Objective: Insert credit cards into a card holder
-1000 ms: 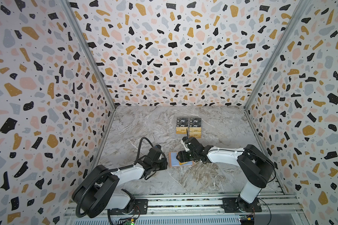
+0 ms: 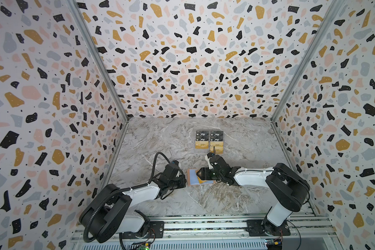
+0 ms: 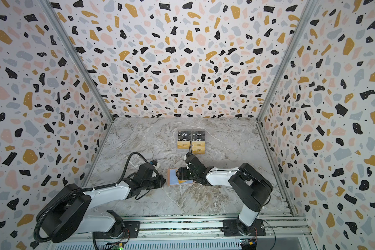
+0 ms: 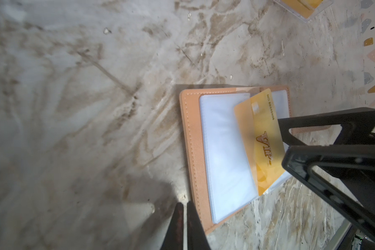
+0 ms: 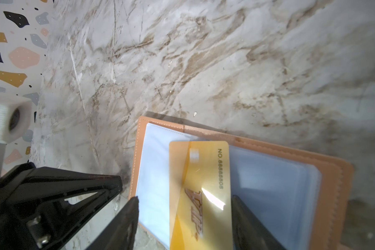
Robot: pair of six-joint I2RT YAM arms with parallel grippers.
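Note:
The open card holder [image 2: 191, 177] lies on the marble table, tan with pale sleeves. A gold VIP card [image 4: 264, 145] [image 5: 200, 191] lies on its middle, partly overlapping the sleeves; whether it is tucked in cannot be told. My right gripper is open over the holder, its fingers on either side of the card. My left gripper is just left of the holder, low by its edge; its fingertips look close together with nothing seen between them, and how far apart they stand is unclear.
Two clear trays [image 2: 202, 146] [image 3: 198, 149] of grey and gold cards stand behind the holder. The table is bare on both sides and at the back. The right arm is close beside my left gripper.
My right gripper and arm have shifted slightly right and toward the front. The left arm looks unmoved.

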